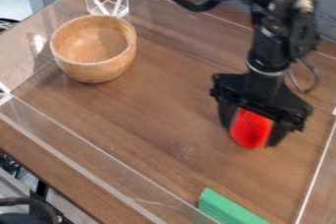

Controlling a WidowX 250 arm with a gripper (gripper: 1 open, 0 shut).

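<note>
My black gripper (257,108) is low over a red round object (251,130) on the right part of the wooden table, its open fingers around the object's upper part and hiding some of it. A wooden bowl (93,56) stands at the upper left, apart from the gripper. A green block (231,209) lies at the front edge, below the red object.
Clear plastic edging runs round the wooden table (151,125), with a folded clear piece behind the bowl. The middle of the table between bowl and gripper is free.
</note>
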